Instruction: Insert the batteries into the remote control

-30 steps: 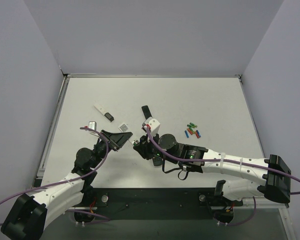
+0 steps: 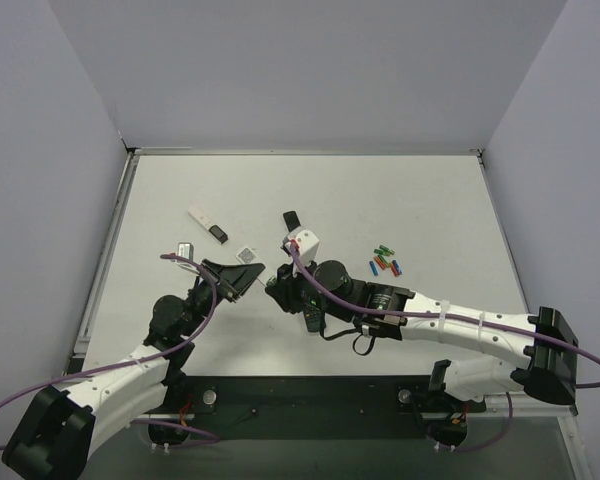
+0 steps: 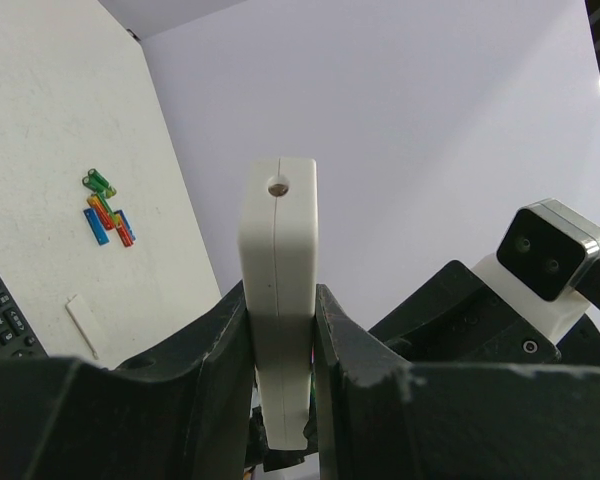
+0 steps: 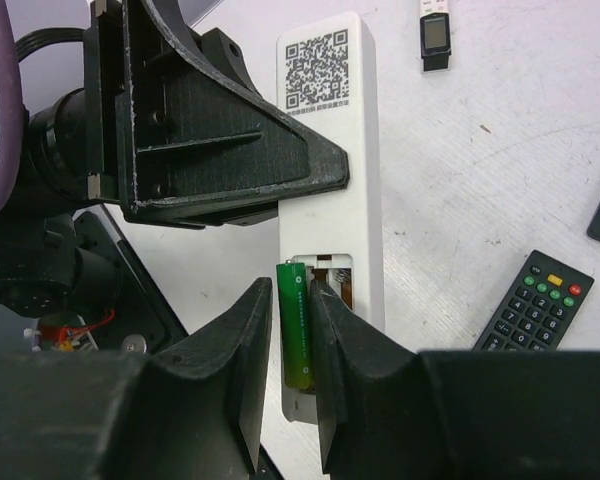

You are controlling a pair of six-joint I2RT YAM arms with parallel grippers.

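My left gripper (image 2: 238,280) is shut on the white remote (image 4: 330,200), which is held up off the table, its QR label and open battery compartment facing the right wrist camera. The left wrist view shows the remote's narrow white side (image 3: 278,250) between the fingers. My right gripper is at the compartment, shut on a green battery (image 4: 294,300) that lies lengthwise over one slot; a spring shows in the slot beside it. Whether the battery is fully seated I cannot tell.
Loose batteries (image 2: 384,262) lie in a group at the right of the table. A black remote (image 4: 533,305), a dark object (image 2: 292,221) and a white remote (image 2: 205,220) lie on the table. The back of the table is clear.
My right gripper and wrist have shifted very slightly in the top view; my left gripper and the remote in it look unmoved.
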